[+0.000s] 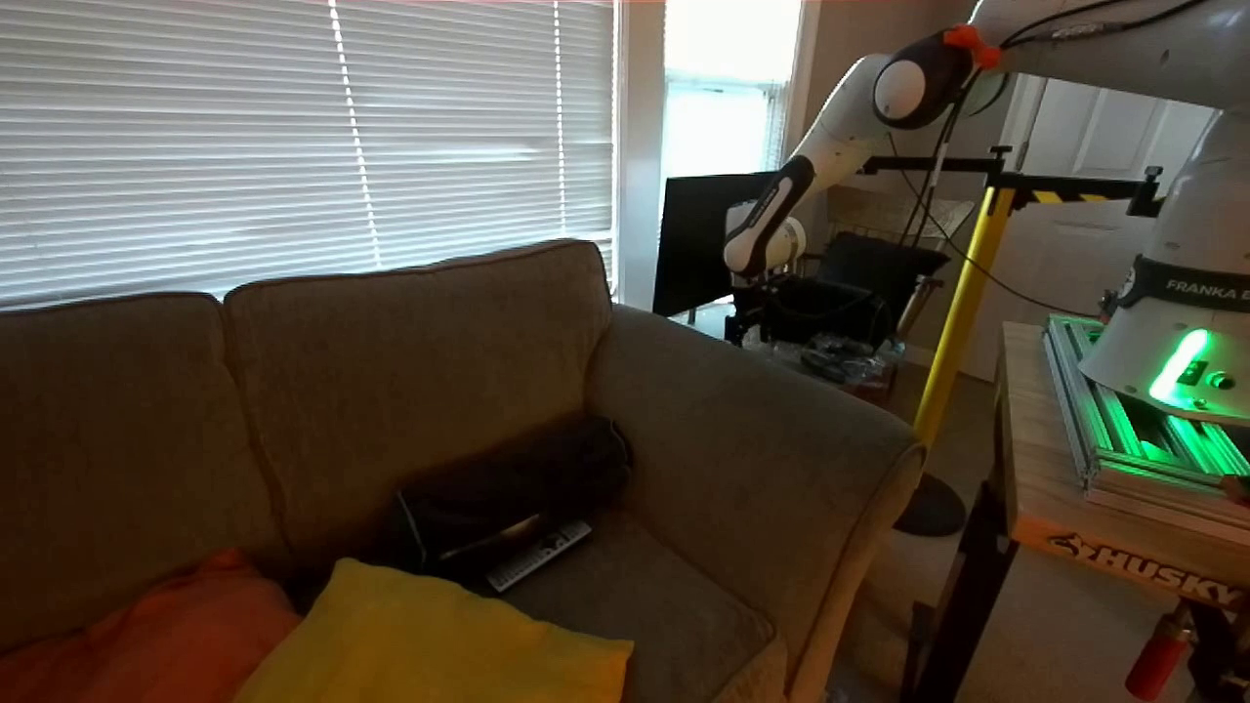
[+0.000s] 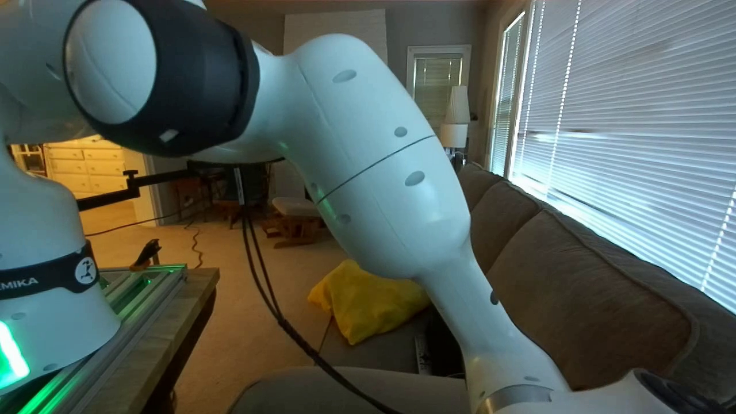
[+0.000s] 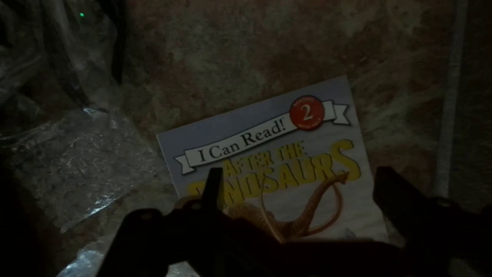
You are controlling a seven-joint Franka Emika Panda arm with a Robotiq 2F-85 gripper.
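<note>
Dim in the wrist view, a book point(image 3: 258, 124) titled "After the Dinosaurs" lies flat on a mottled brownish surface point(image 3: 230, 50), turned slightly. Over its lower part my gripper stands open, its dark fingers wide apart and nothing gripped between them. The left finger overlaps the cover in view, and the right one is by its right edge; how high they are above it I cannot tell. The book's lower part is hidden by the gripper. In exterior view 1 the gripper point(image 1: 750, 316) hangs beyond the sofa's arm, small and dark. Exterior view 2 does not show it.
Clear plastic wrapping point(image 3: 87, 161) lies left of the book. A black bag-like object point(image 1: 826, 310) is close to the gripper, and the sofa arm point(image 1: 750, 410) rises on the near side. Bare surface shows above the book. A yellow pillow point(image 1: 434, 644) and remote point(image 1: 539, 557) lie on the sofa.
</note>
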